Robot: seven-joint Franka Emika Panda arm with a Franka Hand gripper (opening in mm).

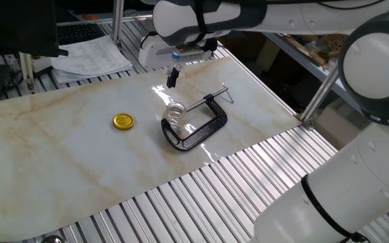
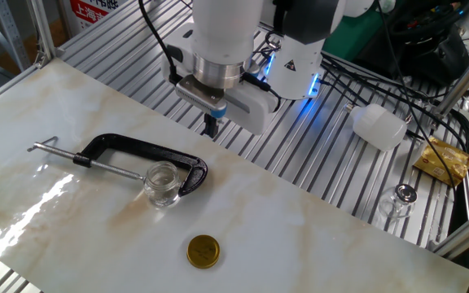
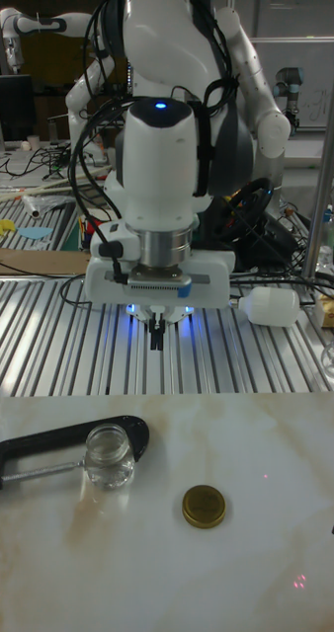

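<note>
A clear glass jar point(image 2: 163, 184), uncovered at the top, stands upright on the marbled board inside the frame of a black C-clamp point(image 1: 196, 136). The clamp's screw point(image 2: 109, 169) reaches up to the jar's side; whether it presses on the glass I cannot tell. Apart from them, a gold lid point(image 3: 204, 507) lies flat on the board. My gripper point(image 3: 156, 335) hangs above the table, beyond the board's edge in the front view, pointing down. Its dark fingers are together, and nothing shows between them.
The marbled board point(image 1: 53, 162) is bare around the lid. Beyond its edge, on the slatted table, are a white bulb-shaped object point(image 2: 379, 127), a small glass jar with a metal top point(image 2: 401, 200) and a gold packet point(image 2: 443, 161). Papers point(image 1: 92, 62) lie at the back left.
</note>
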